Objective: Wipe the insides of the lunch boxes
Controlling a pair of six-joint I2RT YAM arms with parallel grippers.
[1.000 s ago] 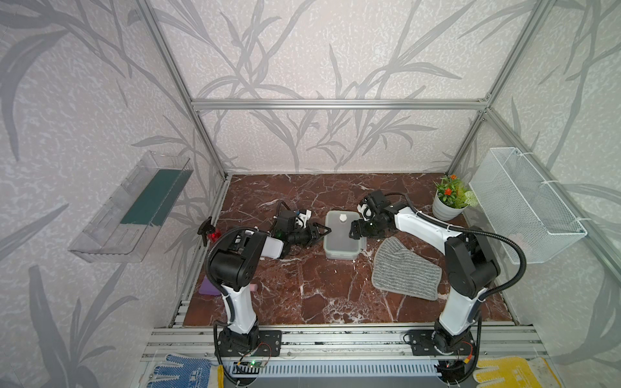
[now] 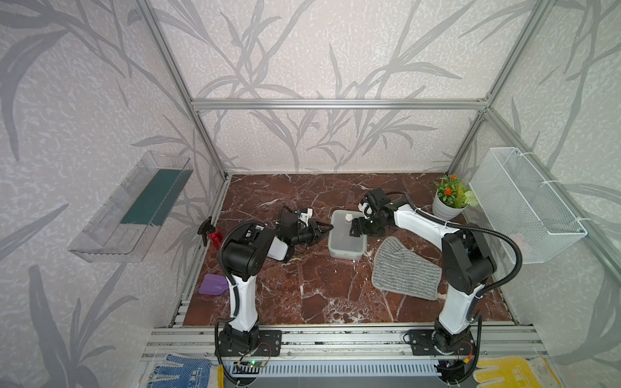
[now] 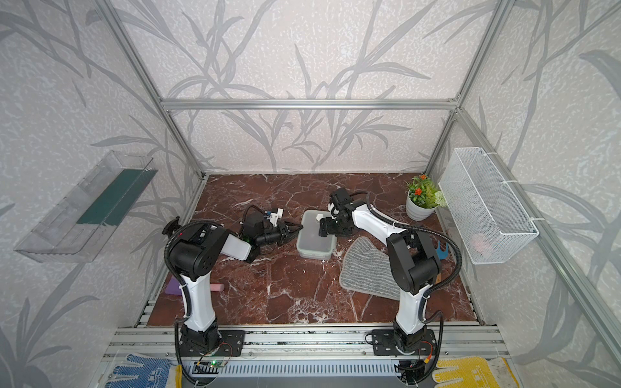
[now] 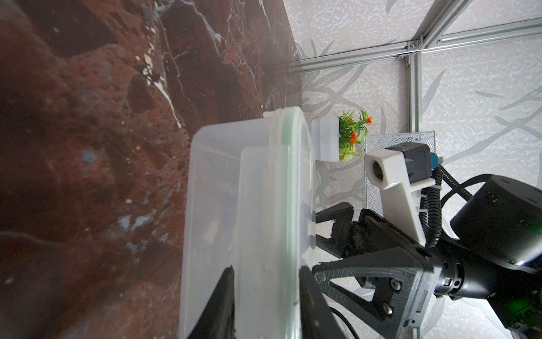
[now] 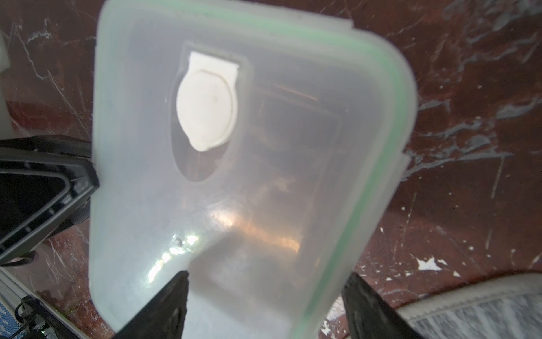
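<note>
A translucent lunch box stands in the middle of the table, its grey lid with green seal on top. From the left, my left gripper reaches to the box's side; its fingers are parted, one below the lid rim and one above, with the side flap in view between them. Over the right side of the lid is my open right gripper, one finger above the lid and the other past its right edge. Whether either touches the box is unclear.
A grey striped cloth lies right of the box. A purple item and a red bottle are at the left. A potted plant and wire basket stand right. The table in front of the box is free.
The lunch box has shifted slightly to the right, towards the right gripper, and my left gripper has moved right along with it. The right arm has hardly moved.
</note>
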